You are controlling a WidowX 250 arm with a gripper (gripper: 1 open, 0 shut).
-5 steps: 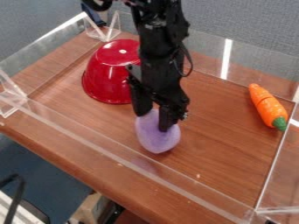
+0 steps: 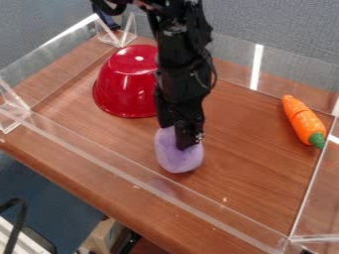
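The black arm comes down from the top centre, its gripper (image 2: pixel 181 127) low over a purple, rounded object (image 2: pixel 179 155) on the wooden table (image 2: pixel 239 184). The fingers overlap the top of the purple object; whether they are shut on it is hidden by the dark gripper body.
A red upturned bowl (image 2: pixel 122 84) sits behind and left of the gripper. An orange toy carrot (image 2: pixel 302 118) lies at the right. Clear acrylic walls edge the table. The table front and right of the purple object is otherwise bare.
The gripper looks narrower than before, its parts drawn in or turned around the purple object's top. The bowl and carrot have not moved.
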